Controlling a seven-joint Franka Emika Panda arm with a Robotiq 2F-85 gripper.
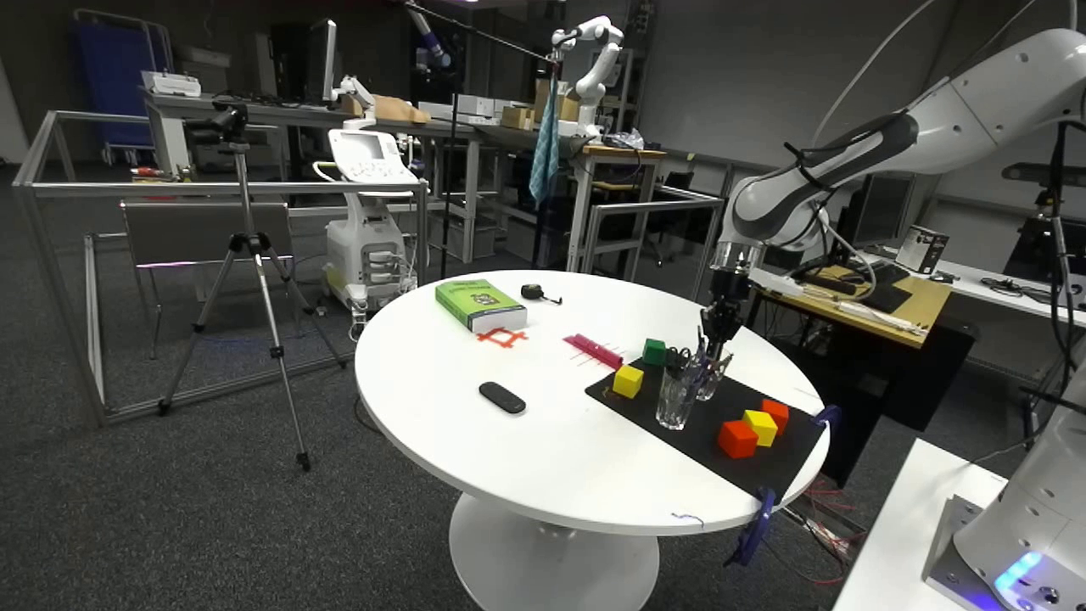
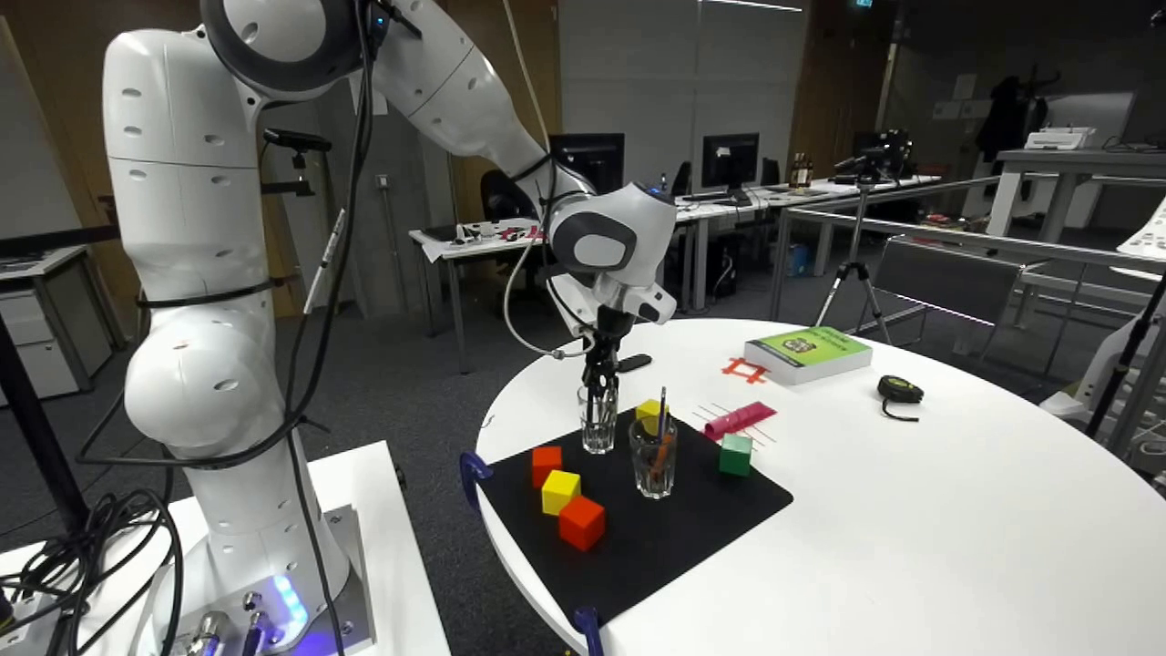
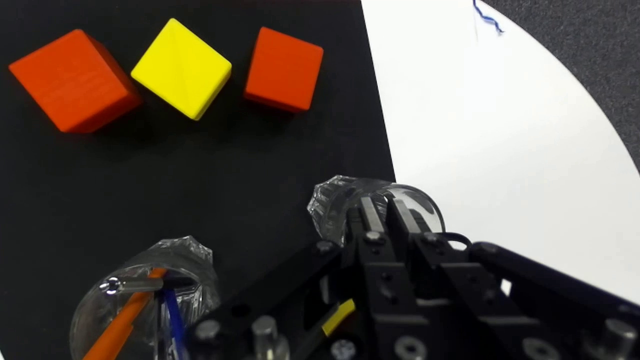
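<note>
My gripper points down over a clear glass near the mat's edge. Its fingers are shut with a narrow gap, and a dark object sits between them, too dark to make out. Close beside the right finger shows a black loop, like a scissors handle. Exterior view 1 has black scissors handles above the front glass. The second glass holds pens, among them an orange pen and a blue one. The fingertips blend into dark shapes in both exterior views.
On the black mat stand a red cube, a yellow cube, another red cube and a green cube. A green book lies farther off. The table's left side is mostly clear.
</note>
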